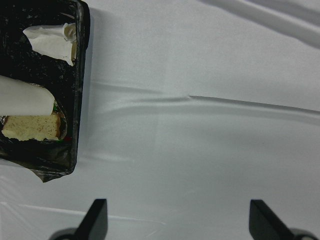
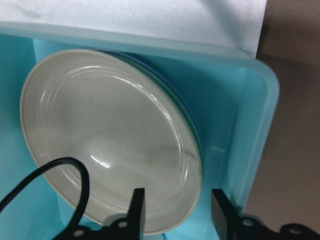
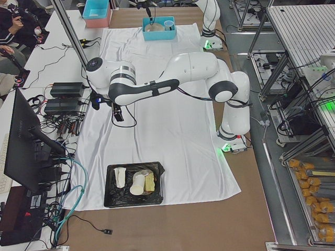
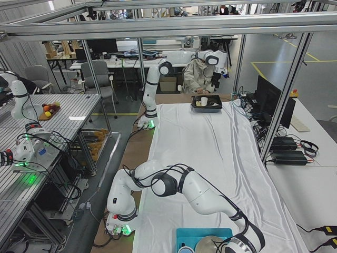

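Observation:
My left gripper is open over bare white cloth, to one side of a black bag-lined tray (image 3: pixel 112 191) holding a white cup (image 1: pixel 22 97), a bread slice (image 1: pixel 31 127) and a crumpled white item (image 1: pixel 47 40). My right gripper hangs open above a blue bin (image 2: pixel 245 115), over the right side of a stack of plates, a grey-white plate (image 2: pixel 100 130) on top. A black cable crosses the plate's lower left in the right wrist view.
The white cloth (image 3: pixel 167 136) between tray and bin is clear. A monitor (image 3: pixel 23 146), cables and dark boxes (image 3: pixel 65 89) line the side table. A blue cup (image 4: pixel 185 249) sits in the bin.

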